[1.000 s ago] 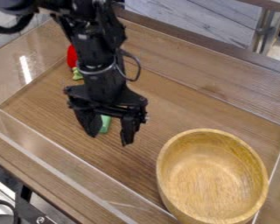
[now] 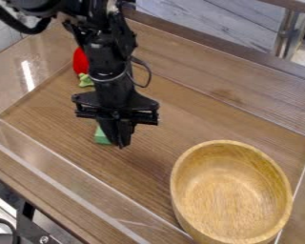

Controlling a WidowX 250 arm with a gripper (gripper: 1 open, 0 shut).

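Observation:
My black gripper (image 2: 118, 130) hangs low over the wooden table, left of centre, its body hiding most of a green block (image 2: 102, 136) just behind and left of its tip. The fingertips sit close together, with nothing visible between them; the gripper looks shut. Whether it touches the block I cannot tell.
A large tan bowl (image 2: 232, 170) fills the front right. A red object (image 2: 80, 59) and a small green item (image 2: 87, 80) are at the back left, partly behind the arm. The middle right and back of the table (image 2: 219, 105) are otherwise clear.
The gripper has shifted a little from where it was, and its fingers, spread earlier, are now drawn together.

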